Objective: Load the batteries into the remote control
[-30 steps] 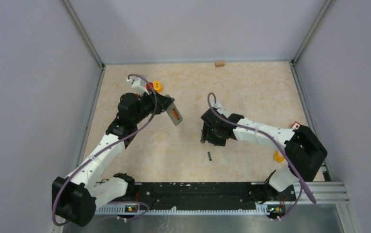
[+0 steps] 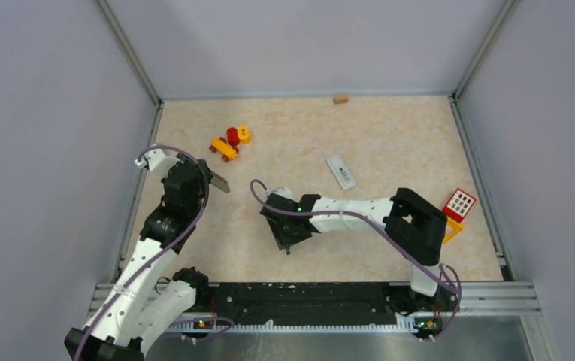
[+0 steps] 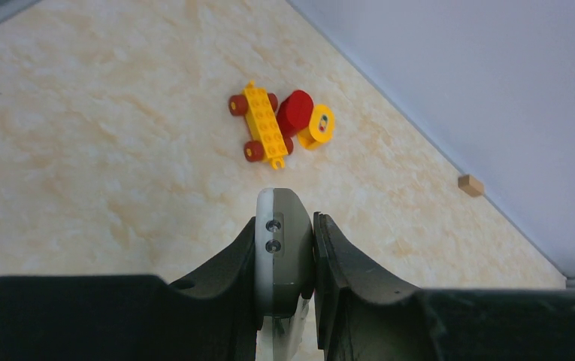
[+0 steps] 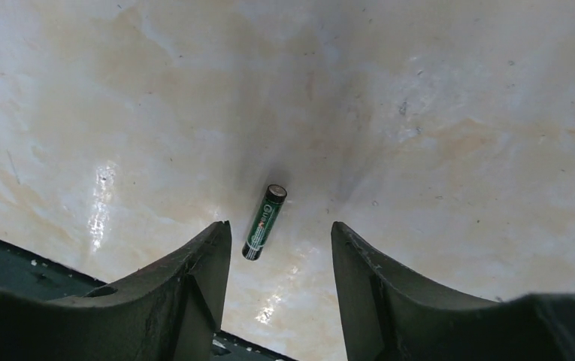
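My left gripper is shut on the remote control (image 2: 219, 183), a grey body that hangs at the left of the table and fills the fingers in the left wrist view. My right gripper is over the front middle of the table, fingers apart with nothing between them gripped. Beneath it a slim dark green battery (image 4: 264, 222) lies on the table, seen between and beyond the fingertips. A white slab with dark markings (image 2: 340, 172) lies right of centre; I cannot tell exactly what it is.
A yellow toy car (image 3: 264, 126), red cylinder (image 3: 295, 111) and yellow block (image 3: 316, 127) sit at the back left. A wooden block (image 2: 340, 98) is at the back edge, a red grid toy (image 2: 458, 204) at the right. The middle of the table (image 2: 284, 143) is clear except for the white slab and the battery beneath my right gripper.
The left arm has moved left with the remote. The right arm has moved left and toward the front edge, down over the battery.
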